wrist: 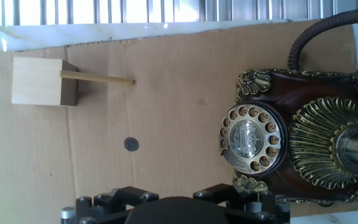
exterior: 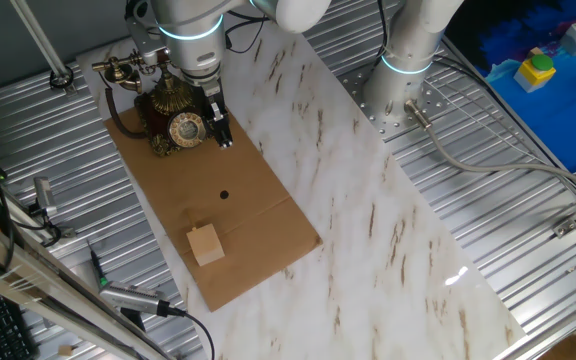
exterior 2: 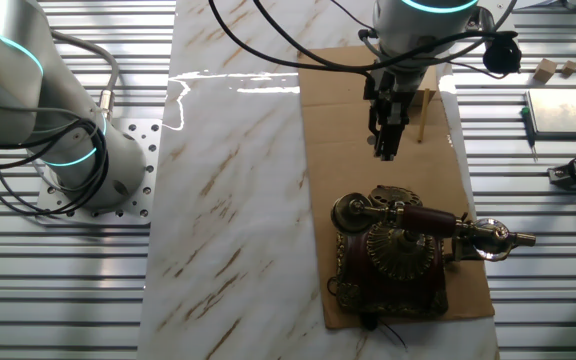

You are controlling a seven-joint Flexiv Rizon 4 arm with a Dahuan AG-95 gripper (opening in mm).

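Observation:
My gripper (exterior: 226,143) points down above the cardboard, beside the antique rotary telephone (exterior: 173,115). In exterior view 2 the gripper (exterior 2: 383,152) hangs apart from the dark red and brass phone (exterior 2: 398,265), on the side towards the block. Only the upper parts of its black fingers (wrist: 127,196) show along the wrist view's bottom edge. How far apart the tips stand is unclear, and no held object shows. A pale wooden block (wrist: 37,81) rests on the cardboard, with a thin wooden stick (wrist: 98,78) extending from its side. The phone's dial (wrist: 248,138) faces the block.
The cardboard sheet (exterior: 258,225) lies on a marble-patterned table (exterior: 368,240) and has a small dark round spot (exterior: 224,195). The phone's handset (exterior 2: 423,220) lies across its top. Cables (exterior 2: 308,66) hang by the arm. Open tabletop lies between the cardboard and the arm's base (exterior: 393,105).

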